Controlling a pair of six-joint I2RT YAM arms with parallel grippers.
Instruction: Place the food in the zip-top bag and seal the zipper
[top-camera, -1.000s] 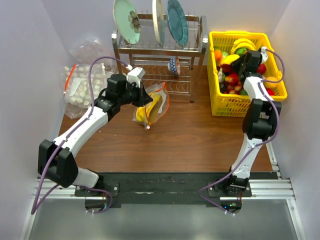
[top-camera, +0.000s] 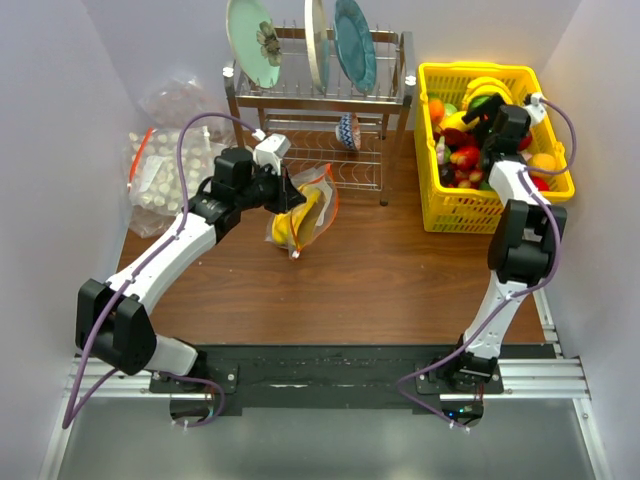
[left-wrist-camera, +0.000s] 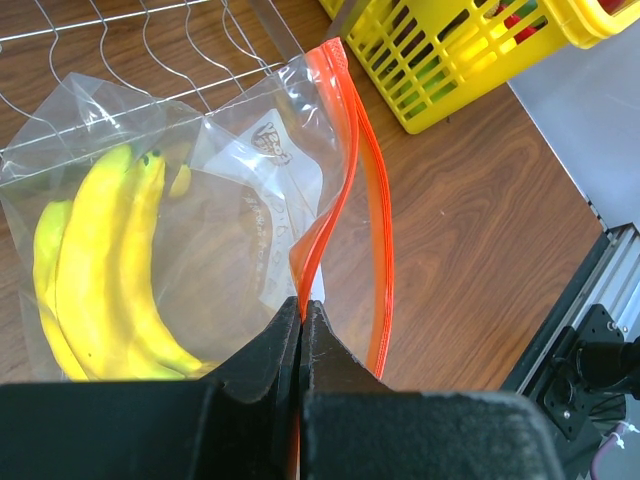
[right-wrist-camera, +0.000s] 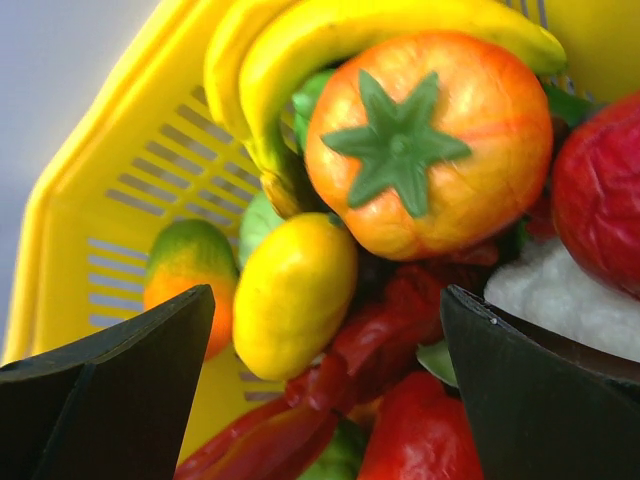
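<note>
A clear zip top bag (left-wrist-camera: 240, 200) with orange zipper strips holds yellow bananas (left-wrist-camera: 100, 260); it stands open on the table before the rack. My left gripper is shut on the bag's zipper edge. My right gripper is open inside the yellow basket (top-camera: 460, 210), over a lemon (right-wrist-camera: 290, 290), red peppers (right-wrist-camera: 420, 430) and an orange tomato (right-wrist-camera: 425, 150), with bananas and other toy produce around them.
A dish rack (top-camera: 355, 175) with plates and a bowl (top-camera: 348, 132) stands at the back. Bags with white pieces (top-camera: 165, 170) lie at the left. The front middle of the table (top-camera: 360, 290) is clear.
My right gripper is now slightly farther toward the right in the basket. The left arm and bag have not moved.
</note>
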